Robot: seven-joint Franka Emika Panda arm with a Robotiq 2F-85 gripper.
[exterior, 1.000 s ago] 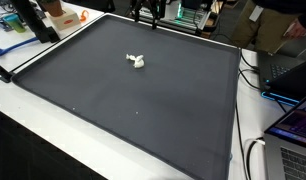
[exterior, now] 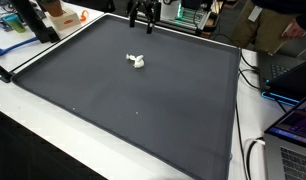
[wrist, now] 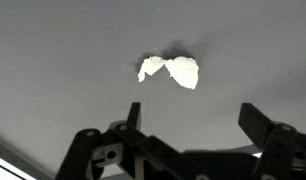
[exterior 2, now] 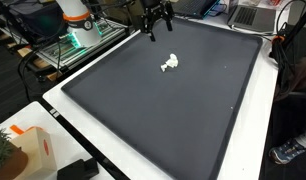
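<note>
A crumpled white piece [wrist: 182, 71], perhaps paper or cloth, lies on the dark grey tabletop [wrist: 68, 60], with a smaller lobe sticking out to one side. In exterior view 1 the same white piece [exterior: 138, 61] is toward the far side of the table. My gripper is open, its two dark fingers wide apart and nothing between them. Seen from outside, the gripper [exterior: 140, 24] hangs near the table's far edge, apart from the white piece. Exterior view 2 also has the gripper [exterior 2: 162, 36] away from the piece.
Most of the tabletop [exterior: 133, 110] is bare. A laptop [exterior: 291, 155] and black cables stand along the right side in exterior view 1. A potted plant [exterior 2: 7, 155] sits off the table's corner in exterior view 2.
In exterior view 1 my gripper has moved a little to the left and down in the picture, nearer the white piece. The white piece has stayed put.
</note>
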